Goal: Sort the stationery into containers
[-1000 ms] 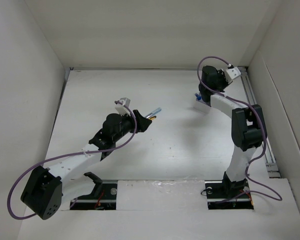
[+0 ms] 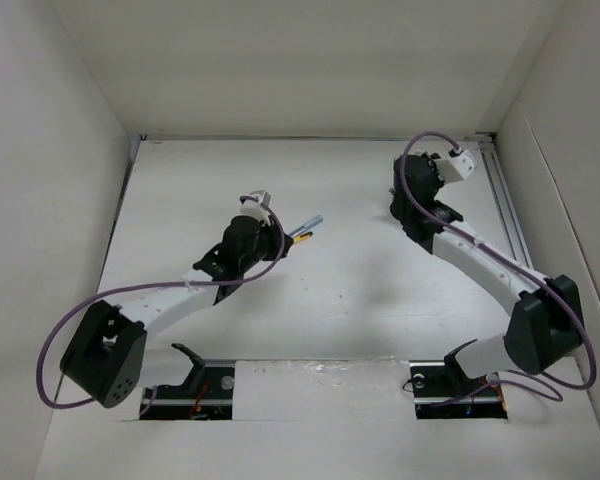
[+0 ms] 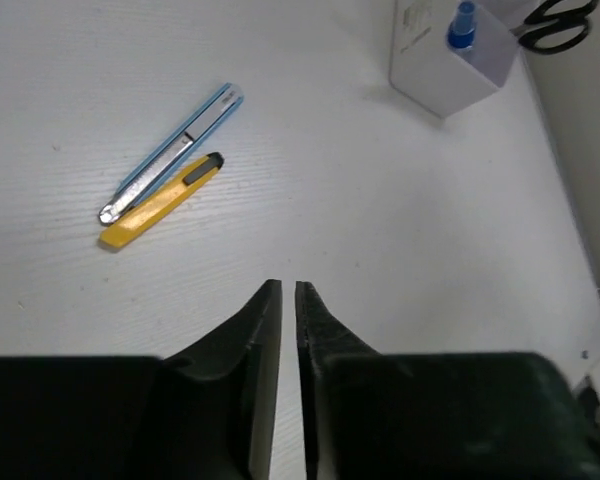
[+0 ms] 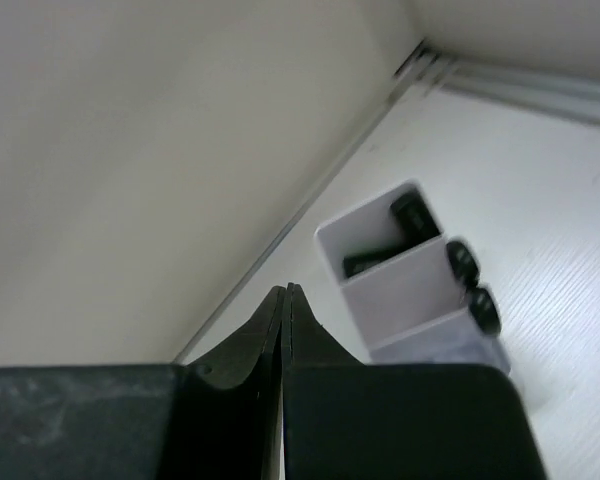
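A blue utility knife (image 3: pixel 172 153) and a yellow utility knife (image 3: pixel 158 201) lie side by side on the white table. My left gripper is shut just short of them, nothing showing between its fingers. The white container (image 3: pixel 425 70) holds a blue-capped item (image 3: pixel 461 25) and black-handled scissors (image 3: pixel 552 30). My right gripper is shut and empty, with the compartmented container (image 4: pixel 390 298) beyond it, blurred; black items (image 4: pixel 412 220) sit in it. In the top view the right arm hides most of that container.
White walls (image 2: pixel 570 250) close in the table (image 2: pixel 330 280) at the back and sides, with a metal rail along the edges. The left rear of the table is clear.
My right arm has swung down and outward, its gripper drawn a little back from over the container. The left arm has shifted slightly up and back from the knives.
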